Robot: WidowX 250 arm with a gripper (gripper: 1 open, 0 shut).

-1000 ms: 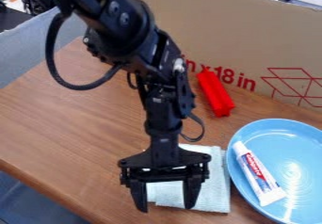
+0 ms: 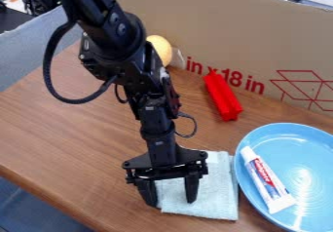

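My black gripper (image 2: 170, 189) is low over a pale folded cloth (image 2: 216, 200) at the front of the wooden table, its two fingers spread apart and reaching down onto the cloth. Whether cloth is pinched between them is not clear. To the right, a white toothpaste tube (image 2: 267, 181) lies on a blue plate (image 2: 314, 163).
A red object (image 2: 223, 96) lies near the cardboard box (image 2: 260, 36) along the back, with a yellowish round item (image 2: 162, 47) behind the arm. Bare wood (image 2: 53, 138) fills the left of the table. A grey edge borders it at the far left.
The gripper has risen slightly on screen and shifted a little, the arm drawing back from its lower, more forward pose of a second ago. The plate and tube are unmoved.
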